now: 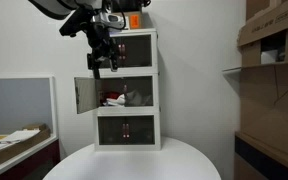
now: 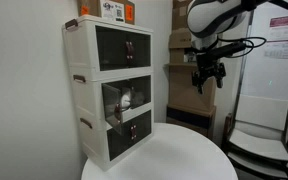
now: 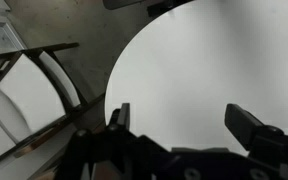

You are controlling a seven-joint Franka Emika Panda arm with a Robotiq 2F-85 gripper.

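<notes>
My gripper is open above the round white table, with nothing between its widely parted fingers. In exterior view 2 the gripper (image 2: 208,84) hangs in the air, pointing down, well to the right of a white cabinet (image 2: 82,95). That cabinet (image 1: 156,95) stands at the table's back edge and has three stacked compartments with dark doors. Its middle compartment has the left door (image 1: 86,95) swung out. Inside lie reddish and pale cloth-like items (image 1: 114,99), too small to make out. The top doors (image 2: 124,47) and bottom doors (image 2: 131,133) look closed.
The table (image 3: 189,65) is bare where it shows. Boxes (image 2: 108,10) sit on top of the cabinet. Large cardboard (image 1: 272,85) stands at the right, and a white chair (image 2: 259,130) is beyond the table. A side desk (image 1: 19,150) holds a box.
</notes>
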